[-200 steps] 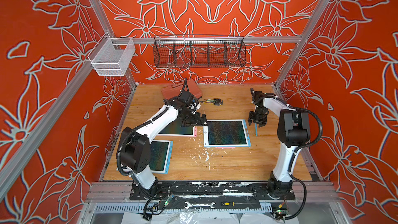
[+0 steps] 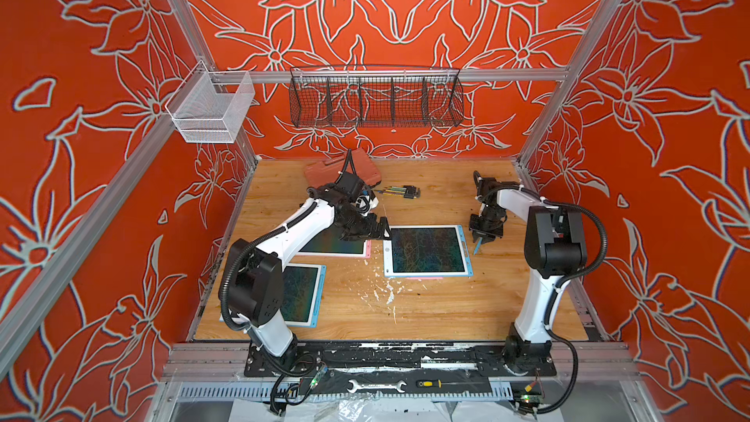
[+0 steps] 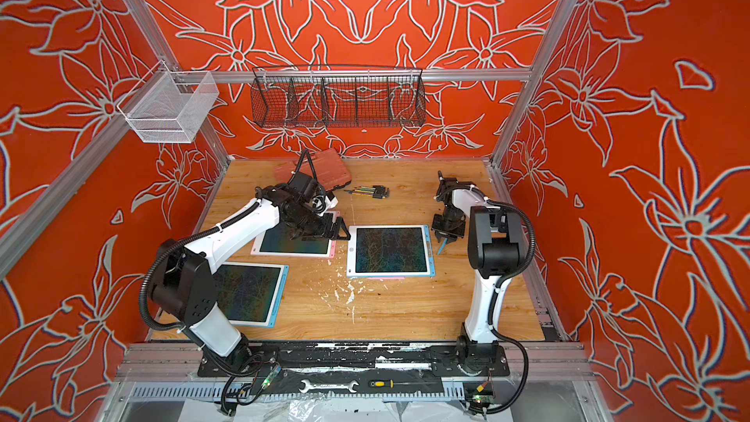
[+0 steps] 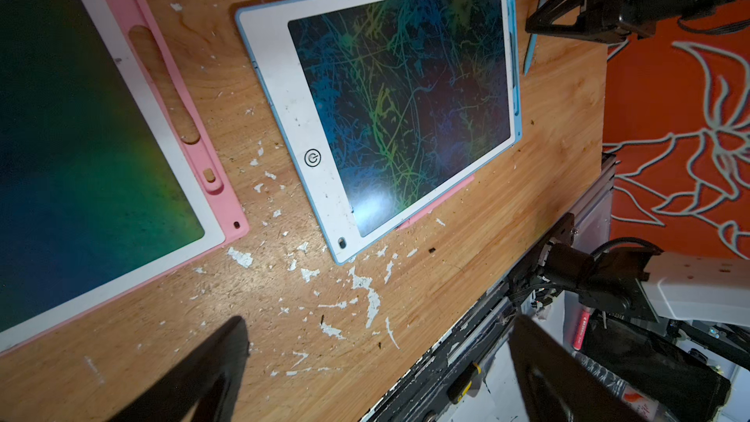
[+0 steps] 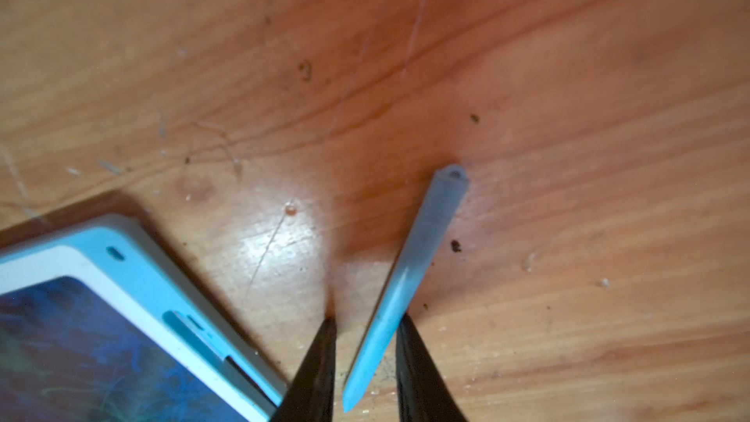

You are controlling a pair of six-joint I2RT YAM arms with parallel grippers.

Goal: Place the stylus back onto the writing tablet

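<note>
A blue stylus [image 5: 402, 281] lies on the wood right of the blue-edged tablet [image 2: 425, 250]. In the right wrist view my right gripper is low over it, fingers apart on either side of the stylus's lower half, one fingertip touching or very close to it. The tablet's side slot shows at lower left. My left gripper hangs open over the table between the middle tablets, with nothing between its fingers.
A pink-edged tablet [image 4: 215, 211] is left of the middle one, and another tablet [image 3: 250, 293] lies front left. A red case [image 2: 328, 168] and some tools [image 2: 402, 191] sit at the back. Front centre is clear.
My right gripper has moved slightly down to the table, and the stylus now lies at a different slant, its near end shifted left. The left arm is still.
</note>
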